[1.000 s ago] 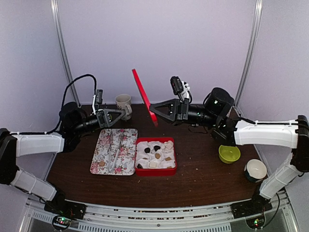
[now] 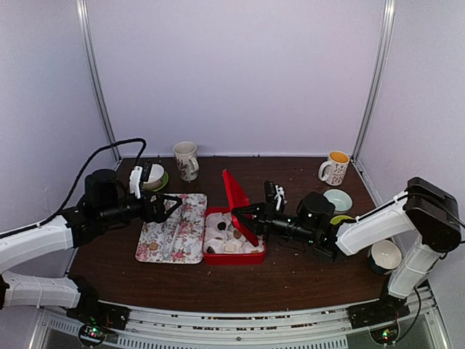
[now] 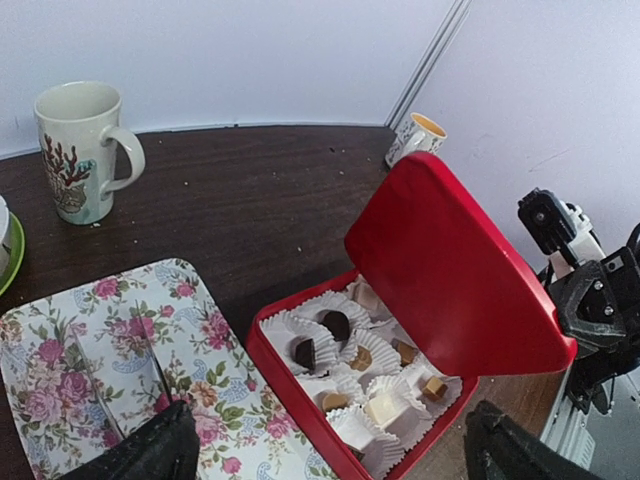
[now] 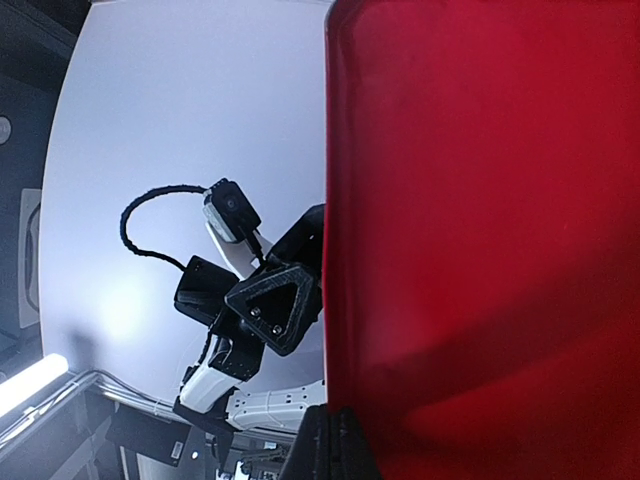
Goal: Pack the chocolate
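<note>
The red box (image 2: 232, 256) holds chocolates in white paper cups (image 3: 386, 412). A red lid (image 2: 237, 196) stands tilted over its right part, with my right gripper (image 2: 238, 212) shut on its edge; in the right wrist view the lid (image 4: 480, 220) fills the right half. My left gripper (image 2: 168, 207) is open over the floral tray (image 2: 149, 251), left of the box, with nothing between its fingers.
Mugs stand at the back left (image 2: 185, 161) and back right (image 2: 334, 167). Bowls (image 2: 383, 256) and dishes sit at both sides. The dark table is clear in front of the tray and box.
My right gripper has brought the lid down from high above onto the box, tilting it. My left gripper has also moved lower, over the tray.
</note>
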